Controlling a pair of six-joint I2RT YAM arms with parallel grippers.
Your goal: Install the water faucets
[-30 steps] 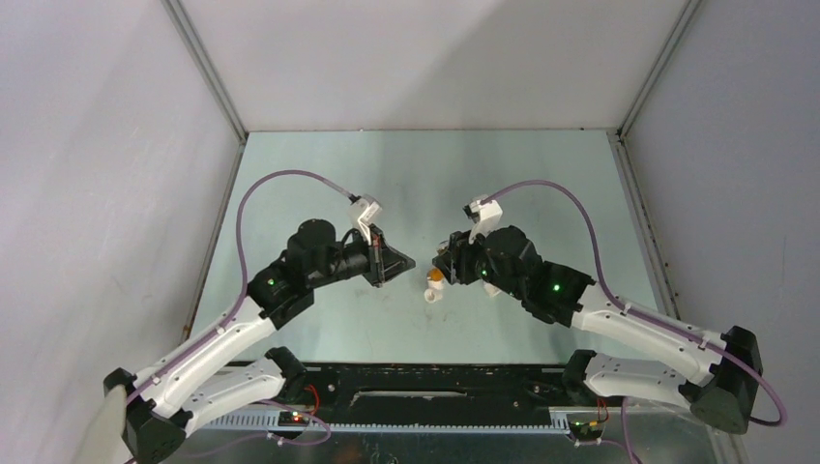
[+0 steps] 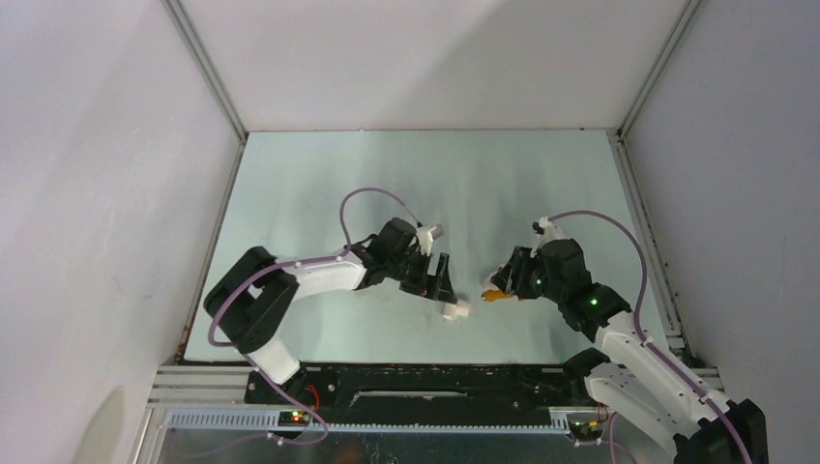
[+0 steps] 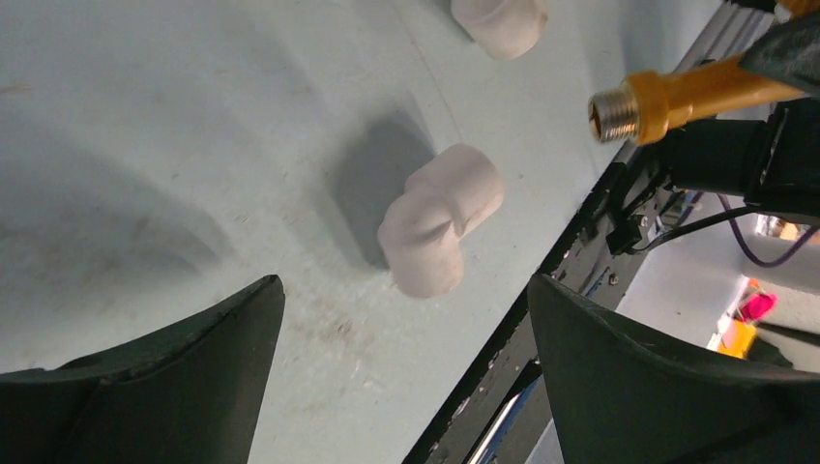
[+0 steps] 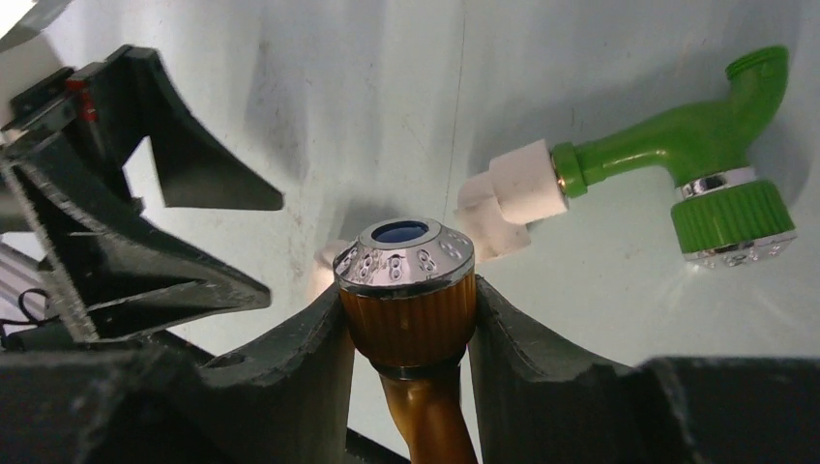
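Observation:
In the left wrist view my left gripper stands open above a white elbow fitting [image 3: 425, 242], also in the top view [image 2: 454, 310], with a second white fitting [image 3: 498, 21] beyond it. My right gripper is shut on an orange faucet with a chrome head, whose threaded end [image 3: 619, 111] shows in the left wrist view. A green faucet [image 4: 706, 145] lies on the board, joined to a white fitting [image 4: 527, 182].
The board [image 2: 338, 164] is clear toward the back. The dark front rail [image 2: 416, 382] runs just below the elbow fitting.
My left gripper has moved right and down toward the loose fitting. My right gripper has moved right with the orange faucet, away from that fitting.

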